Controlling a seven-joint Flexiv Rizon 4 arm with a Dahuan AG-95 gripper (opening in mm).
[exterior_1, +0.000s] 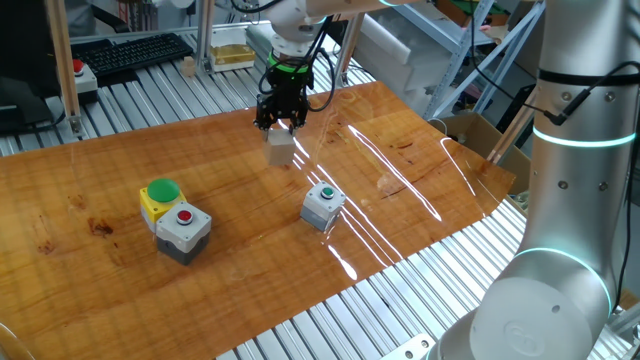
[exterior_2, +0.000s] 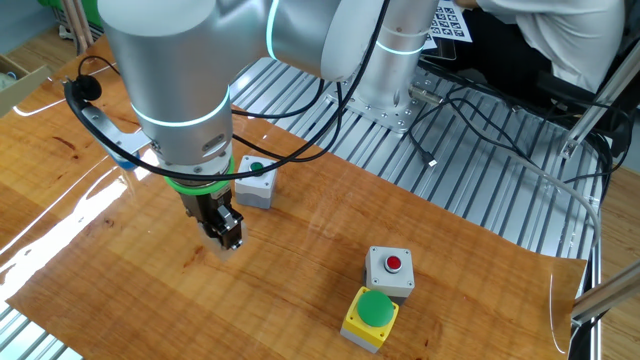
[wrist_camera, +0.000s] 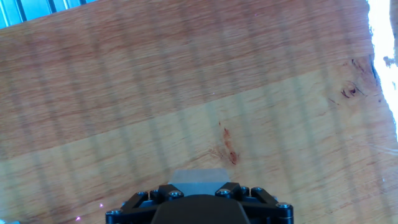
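A pale, whitish block (exterior_1: 280, 149) is at the tip of my gripper (exterior_1: 282, 122), near the far side of the wooden table in exterior view 1. My gripper is shut on it. In the wrist view the block's pale top (wrist_camera: 199, 177) shows between the black fingers, at the bottom edge. From exterior view 2, the dark gripper (exterior_2: 229, 236) largely covers the block (exterior_2: 212, 241). Whether the block's underside touches the table cannot be told.
A grey box with a small green button (exterior_1: 323, 204) stands alone on the table. To the left, a grey box with a red button (exterior_1: 184, 232) sits against a yellow box with a green button (exterior_1: 161, 197). Bare wood (exterior_1: 90, 290) spreads across the front left.
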